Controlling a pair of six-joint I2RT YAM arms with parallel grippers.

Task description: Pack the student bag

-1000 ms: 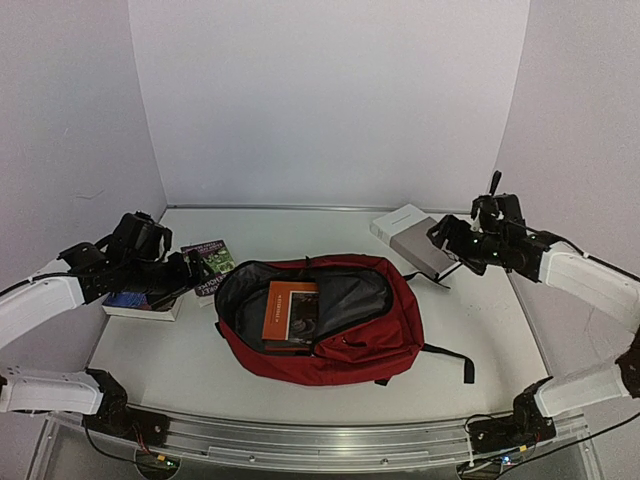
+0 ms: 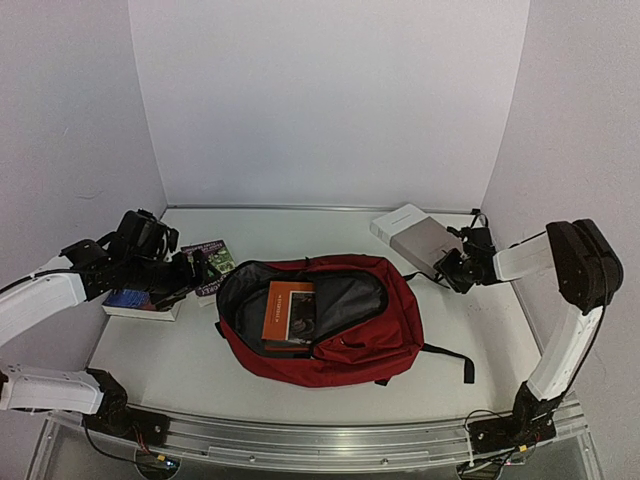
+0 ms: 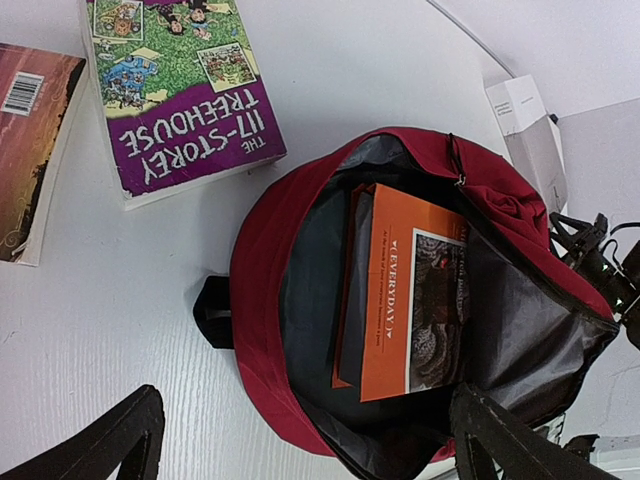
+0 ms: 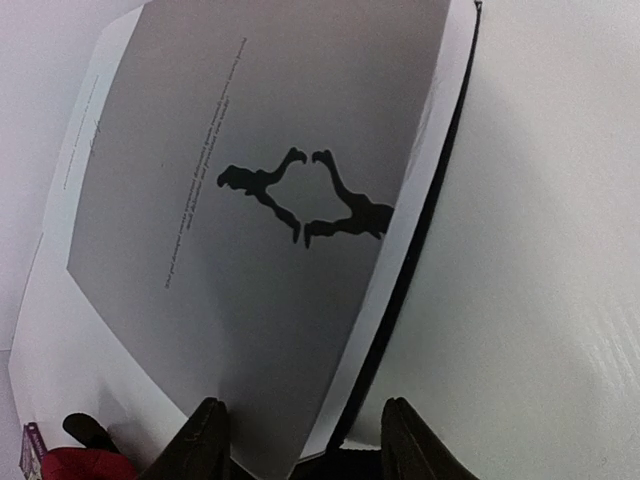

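Note:
The red backpack (image 2: 375, 340) lies unzipped mid-table with an orange book (image 2: 282, 312) inside; at least one more book edge shows behind it in the left wrist view. At the back right lies a thick grey book (image 2: 422, 243) with a white spine. My right gripper is at that book's near corner, its fingers spread to either side of it; contact cannot be made out. Over the left side, my left gripper (image 2: 195, 277) is open and empty, its fingers (image 3: 115, 440) wide apart. A purple-green treehouse book (image 3: 190, 110) lies flat by the bag.
Another book (image 3: 30, 140) lies at the far left, partly under the left arm in the top view. A black strap (image 2: 468, 368) trails right from the bag. The front left and front right of the table are bare.
My right gripper has come down and slightly left to the grey book's near corner, its arm folding inward. The left arm stays almost still, and the bag has not moved.

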